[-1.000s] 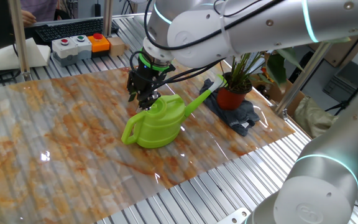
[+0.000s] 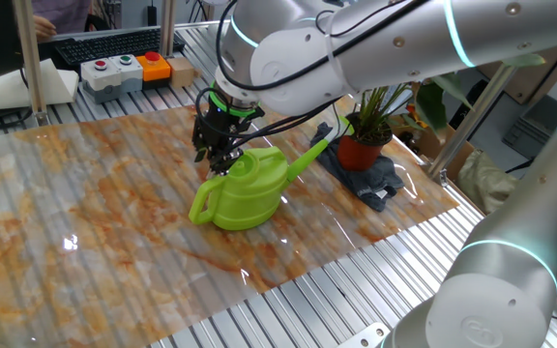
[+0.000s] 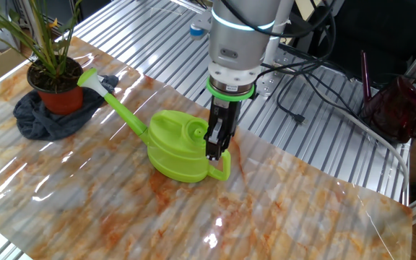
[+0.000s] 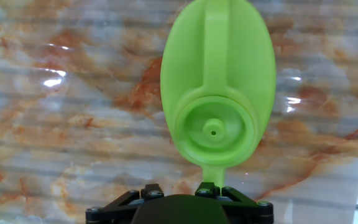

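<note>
A bright green watering can point(image 2: 249, 198) stands upright on the marbled sheet. Its spout points toward a potted plant, and the looped handle point(image 3: 223, 167) is on the opposite side. My gripper point(image 2: 213, 160) hangs beside the can, pointing down at the handle end, above and behind it in this view. From the other side, the gripper point(image 3: 214, 154) overlaps the top of the handle. In the wrist view the two fingers of the gripper stand apart, with the can's round filler opening point(image 4: 214, 131) ahead and the handle near the right finger. Nothing shows between them.
The plant in its red-brown pot point(image 2: 359, 153) rests on a dark cloth point(image 2: 380, 184) near the spout tip. A dark red watering can point(image 3: 396, 108) stands off the sheet. Button boxes point(image 2: 114, 75) sit at the back. Much of the marbled sheet point(image 2: 66, 193) is bare.
My gripper has shifted slightly left in exterior view 1, and the arm has moved with it. The green can has stayed in place.
</note>
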